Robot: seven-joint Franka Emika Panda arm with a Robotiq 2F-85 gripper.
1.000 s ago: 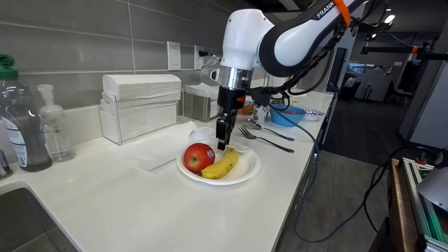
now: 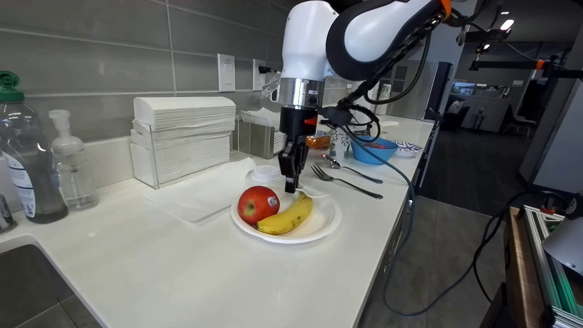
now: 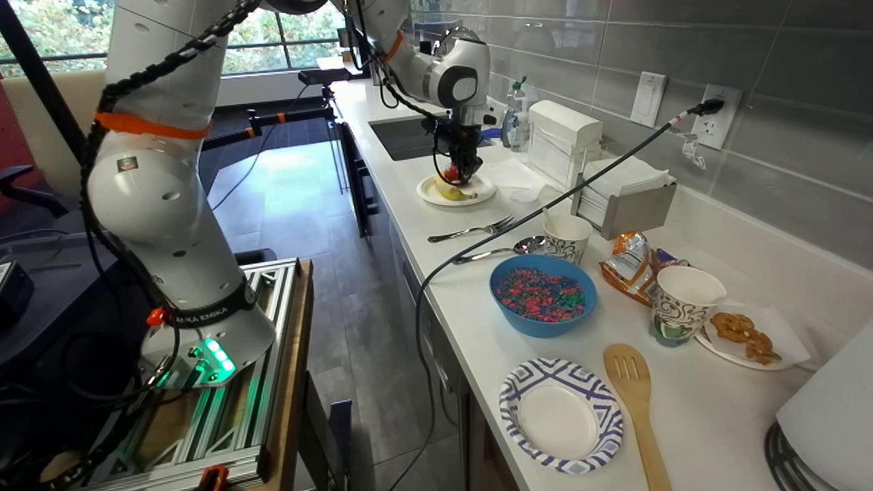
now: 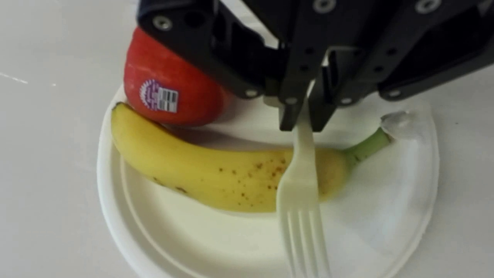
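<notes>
My gripper is shut on the handle of a white plastic fork [image 4: 298, 187], whose tines point away over the plate. Beneath it a yellow banana [image 4: 222, 178] lies across the white plate [image 4: 121, 222], its green stem toward the right in the wrist view. A red apple [image 4: 173, 88] with a sticker rests on the same plate, touching or very close to the banana. In exterior view 1 the gripper [image 2: 292, 188] is low over the plate's far side, just behind the banana [image 2: 287, 216] and right of the apple [image 2: 258, 205].
A metal fork [image 2: 347, 182] and spoon [image 2: 352, 167] lie right of the plate. Behind stand a napkin stack [image 2: 183, 142] and a small white lid [image 2: 266, 174]. A blue bowl [image 3: 543, 323] sits farther along. The counter's front area is clear.
The arm and the gripper have shifted slightly. The plate and banana have barely moved in exterior view 1; the white fork stays in the fingers' area.
</notes>
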